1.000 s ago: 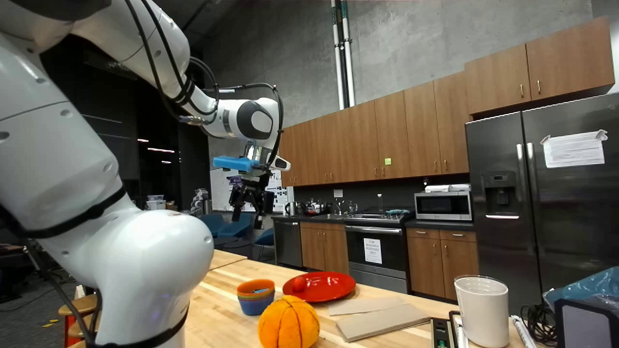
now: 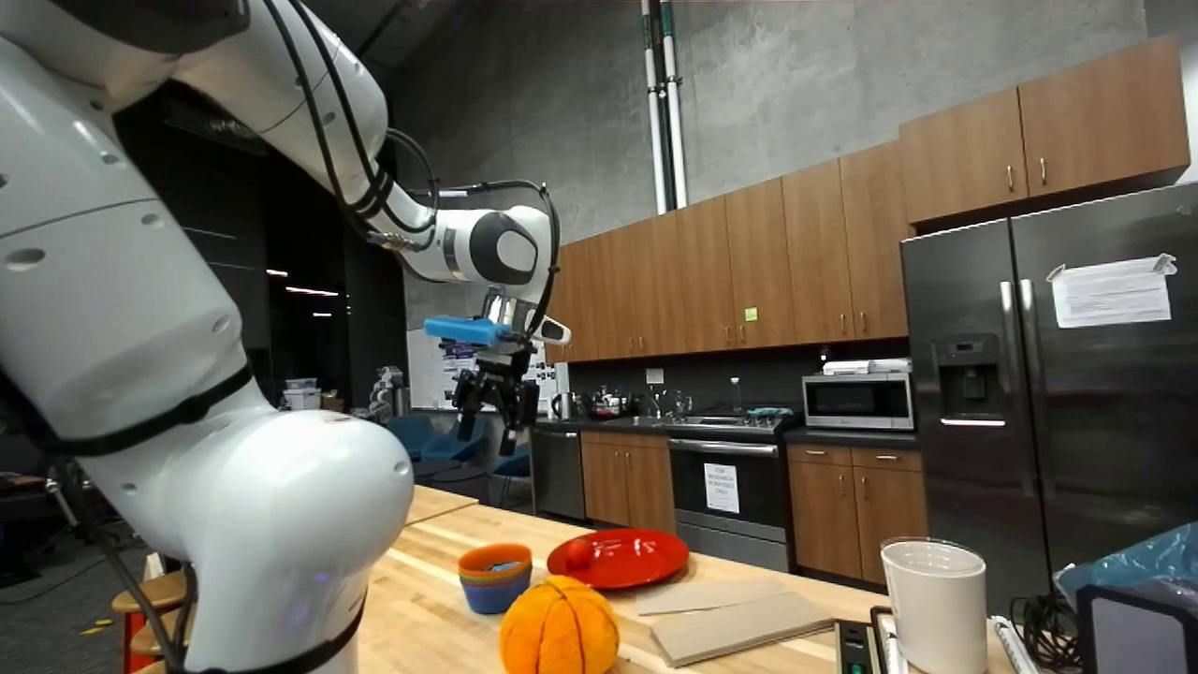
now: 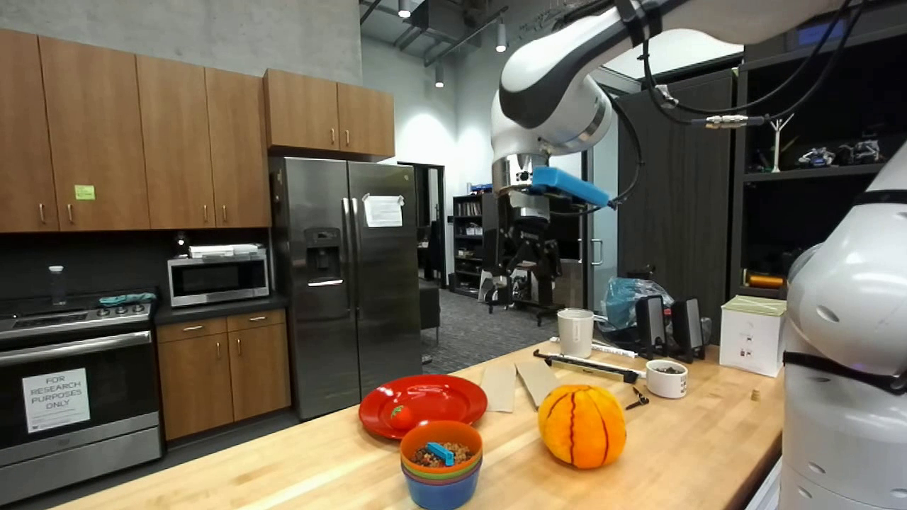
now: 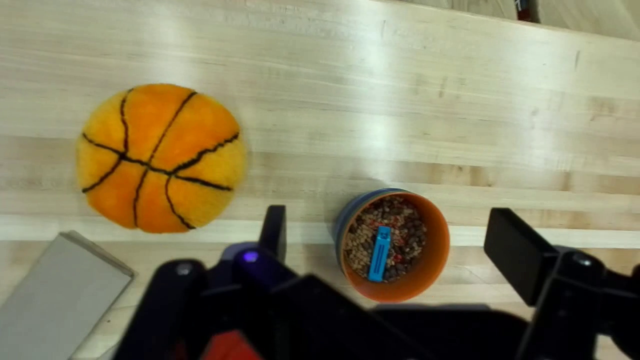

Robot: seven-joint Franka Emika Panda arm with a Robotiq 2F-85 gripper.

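Note:
My gripper is open, its black fingers wide apart with nothing held between them. In the wrist view the stacked bowls (image 4: 436, 240), orange on top and blue at the bottom, appear in the gap, well below the fingertips. A blue block (image 4: 379, 254) lies on the grainy mix (image 4: 414, 225) inside the top bowl. To the left rests an orange plush basketball (image 4: 162, 159). Beyond the bowls, a red plate (image 3: 463, 395) carries a small red ball-like item (image 3: 401, 417). High over the table hangs the gripper (image 2: 483, 429) in the first exterior view.
Grey flat boards (image 2: 741, 627) lie beside the plate. A white mug (image 3: 575, 333), a small white cup (image 3: 667, 379) and black speakers (image 3: 672, 327) stand toward the table's far end. Bare wood (image 4: 480, 120) spreads around the bowls and basketball.
The arm and gripper have shifted slightly right and a little lower in the first exterior view. The tabletop objects look unmoved.

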